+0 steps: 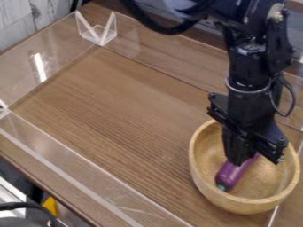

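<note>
My black gripper [246, 139] hangs over the upper part of a round tan bowl [211, 176] at the lower right. A purple elongated object [229, 178] lies in the bowl, its upper end partly hidden behind the gripper. The gripper looks shut; whether anything is between its fingertips cannot be made out clearly.
A wide wooden tabletop [112, 106] is clear to the left and centre. A clear wire-like stand [97, 27] sits at the back left. Black cables or clamps show at the lower left edge.
</note>
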